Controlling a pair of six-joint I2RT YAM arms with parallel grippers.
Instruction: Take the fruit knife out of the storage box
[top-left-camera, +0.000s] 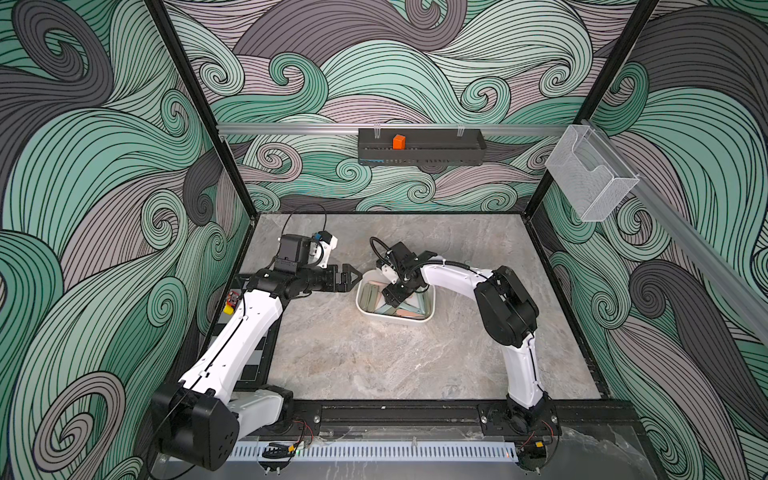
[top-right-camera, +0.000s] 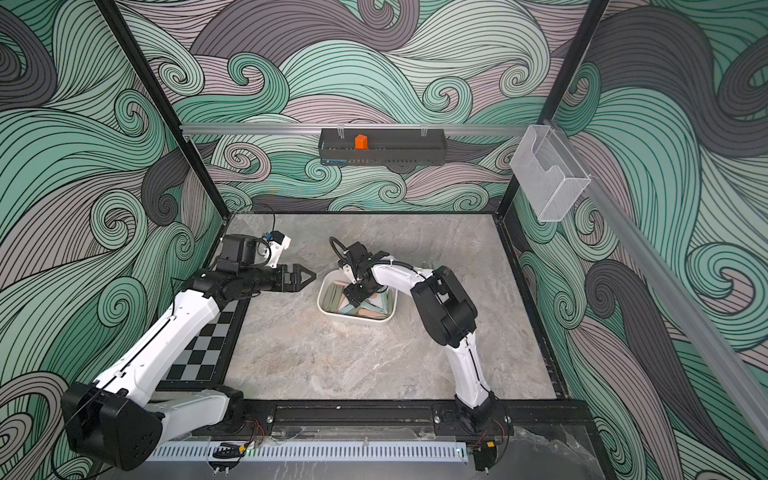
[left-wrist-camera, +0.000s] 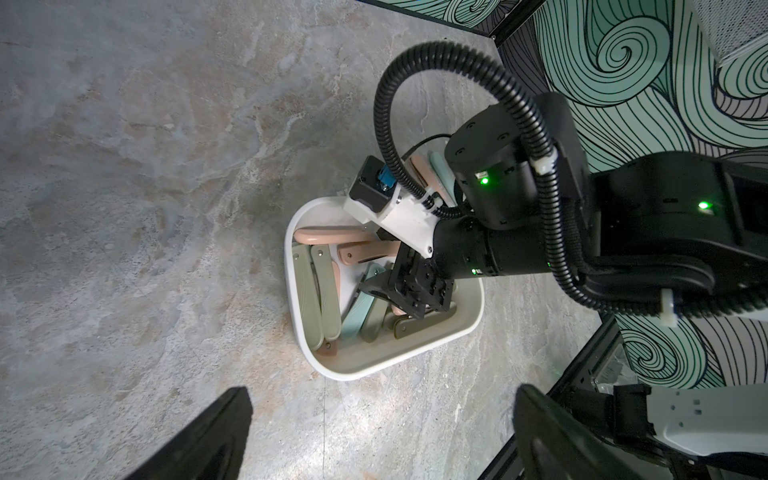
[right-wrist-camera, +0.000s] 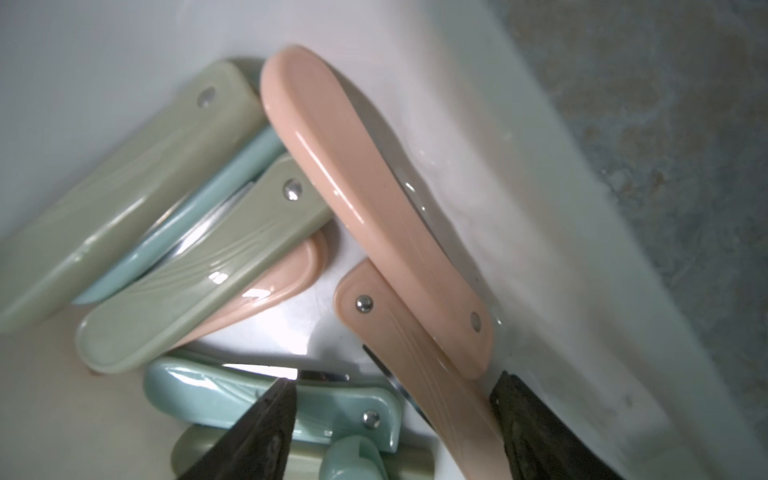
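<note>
The white storage box (left-wrist-camera: 304, 336) holds several folded fruit knives. In the right wrist view, a pink knife (right-wrist-camera: 364, 192) leans along the box wall, with a second pink knife (right-wrist-camera: 416, 352) under its lower end. A teal knife (right-wrist-camera: 208, 392) and sage-green knives (right-wrist-camera: 136, 192) lie beside them. Down in the box, my right gripper has its fingers apart; the second pink knife and part of the teal one run between them, and its right finger (right-wrist-camera: 540, 436) is against or very near that pink knife. My left gripper (top-left-camera: 357, 277) is open and empty, left of the box.
A grey marbled table (top-left-camera: 336, 352) is clear in front of the box. More folded knives (left-wrist-camera: 432, 172) show behind the right gripper. A black shelf (top-left-camera: 448, 148) with an orange cube (top-left-camera: 398, 141) and a wire basket (top-left-camera: 588, 180) hang above.
</note>
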